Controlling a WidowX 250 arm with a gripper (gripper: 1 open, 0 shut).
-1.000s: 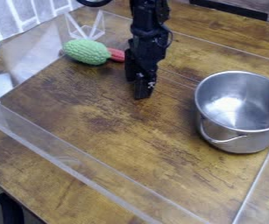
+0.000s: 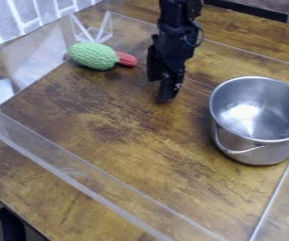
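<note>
My black gripper (image 2: 168, 81) points down at the wooden table, upper middle of the camera view, right of a green bumpy toy (image 2: 92, 56) and a red object (image 2: 125, 59) lying just beside it. The fingertips are low near the tabletop; whether they are open or shut I cannot tell.
A large steel pot (image 2: 256, 117) stands on the right. Clear plastic walls edge the work area at left and front. The wooden table (image 2: 109, 141) is bare in the middle and front left.
My gripper has shifted to the right and slightly up in the view, away from the red object. The toy and pot have not moved.
</note>
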